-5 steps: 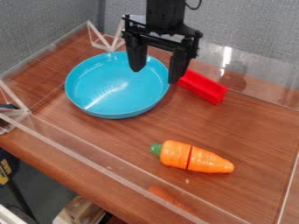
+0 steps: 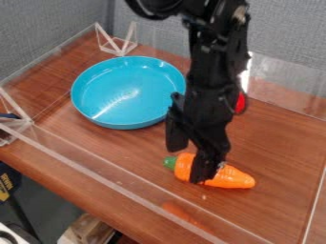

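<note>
An orange toy carrot [image 2: 231, 178] with a green top lies on the wooden table in the front right of the camera view. My black gripper [image 2: 192, 158] is lowered right over it, its fingers open just above the carrot.
A blue round plate [image 2: 109, 91] sits at the back left. A red object [image 2: 239, 103] is mostly hidden behind the arm. Clear barriers edge the table, and open wood [image 2: 280, 148] lies at the right.
My gripper has moved down and forward from above the plate and red object to the carrot. The carrot and plate look unmoved.
</note>
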